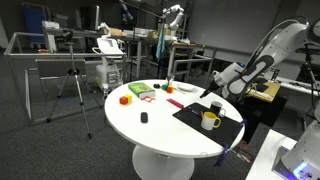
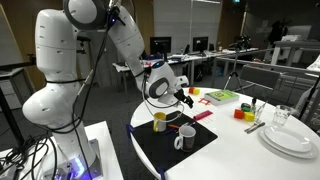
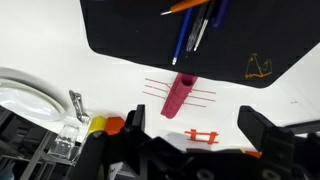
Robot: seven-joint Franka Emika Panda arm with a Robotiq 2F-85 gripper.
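Note:
My gripper is open, with nothing between its dark fingers. In the wrist view it hangs above the white table, and a dark red stick-like object (image 3: 180, 95) lies ahead of the gap between its fingers. Several pens, including a blue pen (image 3: 184, 35) and an orange pen (image 3: 184, 6), rest on the black mat (image 3: 125, 38). On that mat in the second exterior view are a yellow mug (image 2: 159, 122) and a white mug (image 2: 184, 137). The gripper (image 2: 187, 101) there is above the mat's far side.
A green-rimmed box (image 1: 139, 88) and small coloured blocks such as an orange-red cube (image 1: 125, 99) sit toward the far left. White plates (image 2: 288, 143) are stacked near the table's edge. A small black object (image 1: 144, 117) stands alone on otherwise clear table.

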